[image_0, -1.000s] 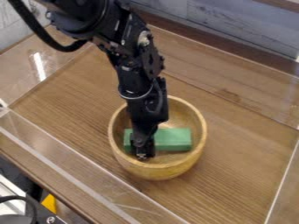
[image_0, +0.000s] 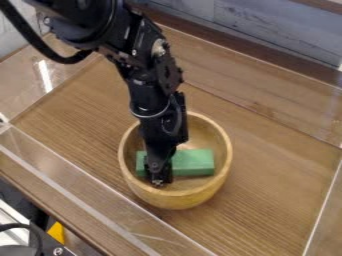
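Note:
A yellow-tan bowl (image_0: 201, 193) stands on the wooden table, holding a green rectangular block (image_0: 190, 162). The black robot gripper (image_0: 158, 165) reaches down inside the bowl at its left part, over the block's left end, with its fingers closed. Exactly what lies between the fingertips is hidden, either the block's end or something else.
The wooden table (image_0: 267, 120) is clear to the right and behind the bowl. A white wall runs along the back. A cable, dark parts and a yellow item (image_0: 56, 230) lie at the lower left edge.
The gripper, bowl and block have shifted slightly to the left together.

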